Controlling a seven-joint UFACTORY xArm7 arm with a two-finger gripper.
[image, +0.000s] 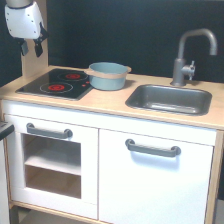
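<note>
My gripper (31, 47) hangs at the upper left, above and behind the stove end of a toy kitchen. Its two dark fingers look spread apart, with nothing visible between them. A blue-grey pot (107, 83) stands on the wooden counter just right of the stovetop (57, 83). Something tan lies along the pot's near-left rim; I cannot tell whether it is a handle or a separate utensil. The pot's inside is mostly hidden. A wide space separates the gripper from the pot.
At right a metal sink (170, 97) looks empty, with a grey faucet (185, 58) rising behind it. The counter (110, 103) is bare in front of the pot. Below, an oven door (52, 165) and a white cupboard (150, 185) appear closed.
</note>
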